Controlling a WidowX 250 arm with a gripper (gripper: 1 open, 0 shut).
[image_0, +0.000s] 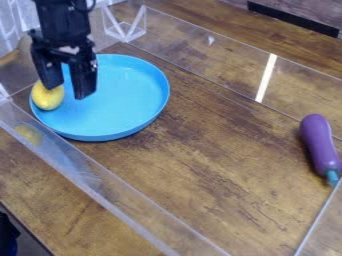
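My black gripper hangs open over the left part of a blue plate, its fingers pointing down with nothing seen held. A yellow object lies at the plate's left side, just below and left of the fingers and partly behind the gripper.
A purple eggplant-like object with a teal tip lies at the far right. Clear plastic walls edge the wooden surface, which is bare between the plate and the purple object.
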